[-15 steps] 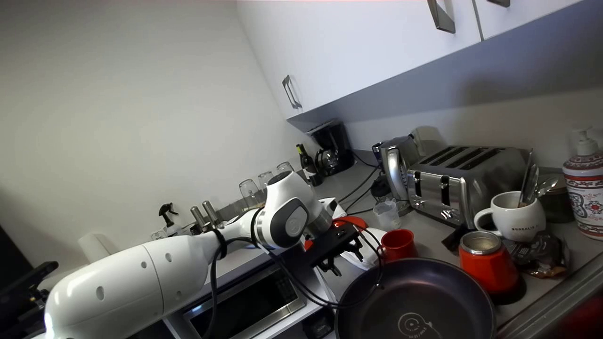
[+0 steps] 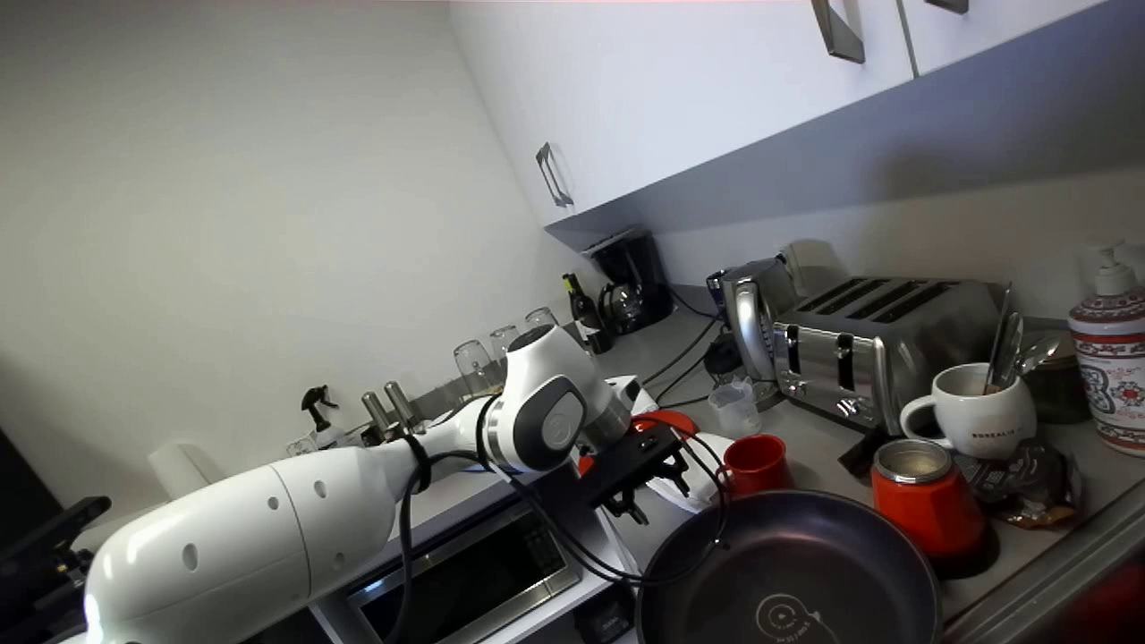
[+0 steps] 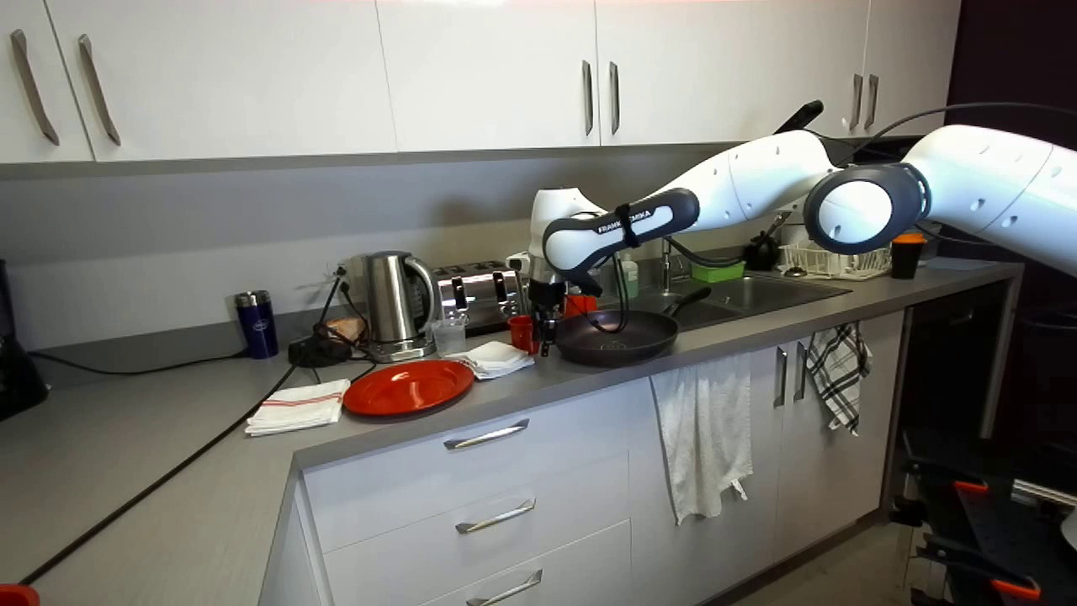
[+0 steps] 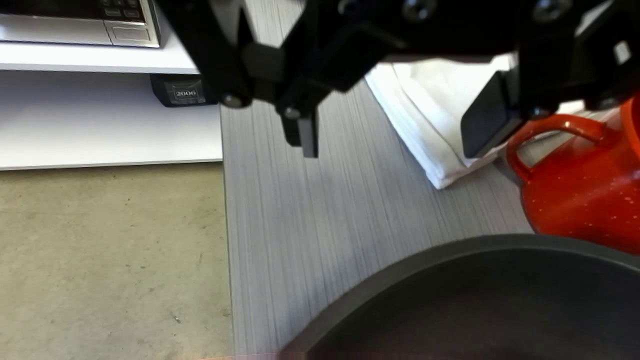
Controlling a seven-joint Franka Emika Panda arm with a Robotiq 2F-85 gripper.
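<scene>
My gripper is open above the grey counter, its two fingers well apart and nothing between them. A folded white cloth [image 4: 414,114] lies below and behind the fingers in the wrist view. To the right of it stands a red mug [image 4: 591,186], its handle turned toward the cloth. The dark frying pan [image 3: 618,343] sits on the counter just beside my gripper, its handle pointing toward the sink. In exterior view 1 the pan [image 2: 794,569] looks empty.
A red plate [image 3: 409,388] and another folded cloth [image 3: 297,406] lie farther left. The kettle [image 3: 395,303], a clear plastic cup [image 3: 449,334] and the toaster [image 3: 480,295] stand behind. A red pot base [image 2: 928,499] is close to the pan. The counter's front edge [image 4: 228,258] runs near my gripper.
</scene>
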